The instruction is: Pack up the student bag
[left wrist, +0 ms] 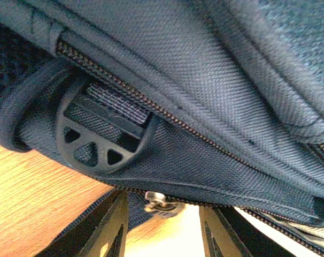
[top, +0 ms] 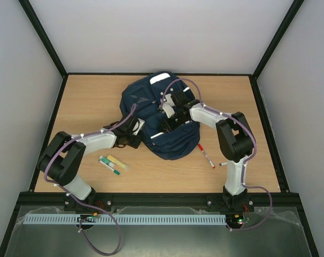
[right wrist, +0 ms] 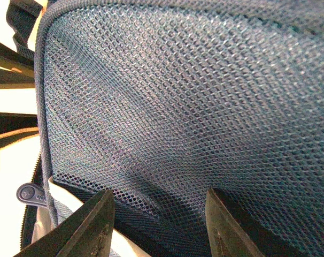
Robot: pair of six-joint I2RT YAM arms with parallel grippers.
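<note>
The dark blue bag (top: 175, 148) lies on the table, tilted toward the back left. At its left side, my left gripper (top: 136, 141) stands open. The left wrist view shows a metal zipper pull (left wrist: 162, 205) on the bag's zipper edge, lying in the gap between the open fingers; I cannot tell whether either one touches it. Over the middle of the bag is my right gripper (top: 164, 127). Its fingers (right wrist: 98, 219) are apart in the right wrist view, in front of dark mesh fabric (right wrist: 162, 123) with a piped edge.
Green markers (top: 107, 161) and a yellow one (top: 118, 163) lie left in front of the bag. To its right are a red marker (top: 207, 156) and a partly hidden one (top: 223, 164). A black strap buckle (left wrist: 106, 134) hangs near my left gripper. The front middle table is bare.
</note>
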